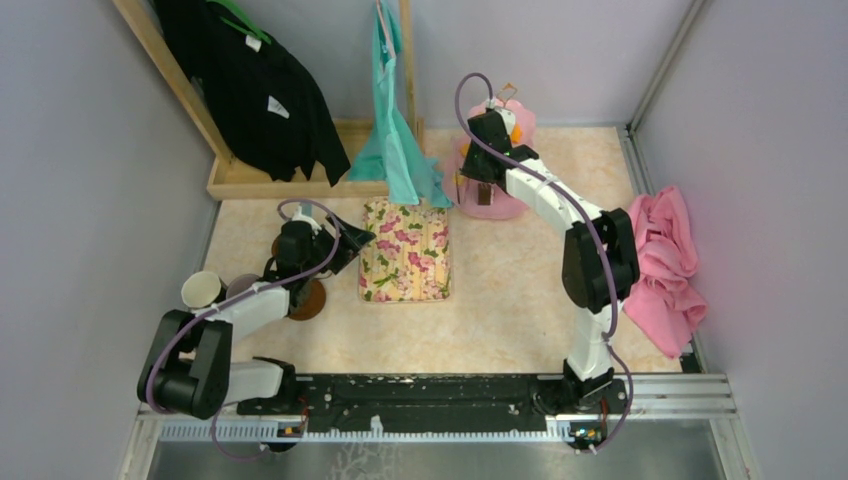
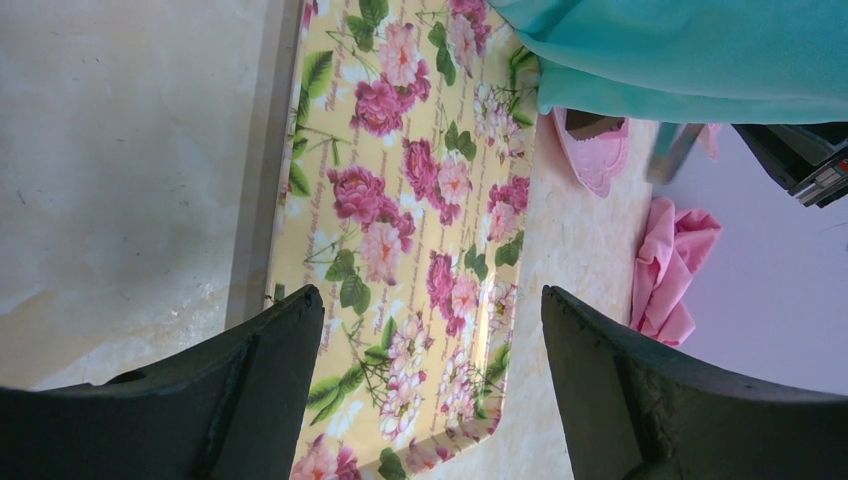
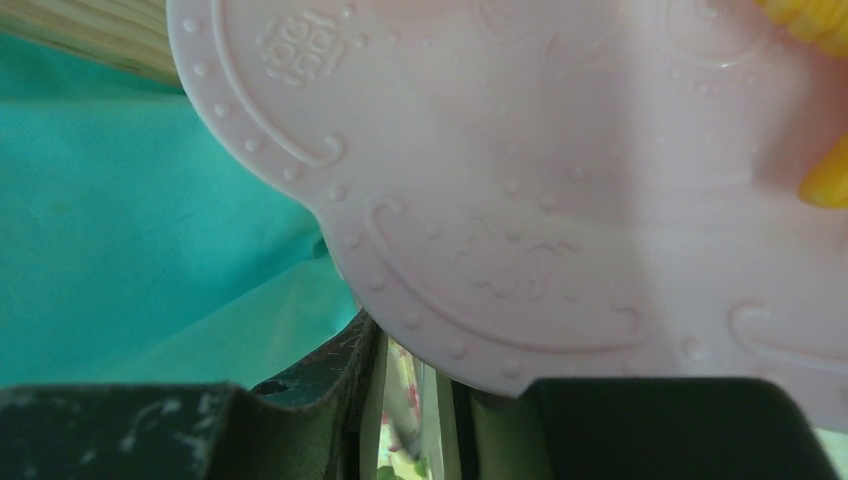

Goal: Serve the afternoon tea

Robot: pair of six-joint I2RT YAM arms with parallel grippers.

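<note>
A pink tiered stand with yellow and brown pieces stands at the back right, under my right gripper. In the right wrist view, a pink scalloped tray with yellow pieces fills much of the frame, its rim just over the fingers; I cannot tell whether they hold anything. A floral tray lies mid-table, with my left gripper at its left edge. In the left wrist view its fingers are apart over that tray, nothing between them.
Teal cloth hangs beside the stand; a black garment hangs left. Pink cloth lies at the right edge. Cups and brown discs stand left. The front middle-right of the table is clear.
</note>
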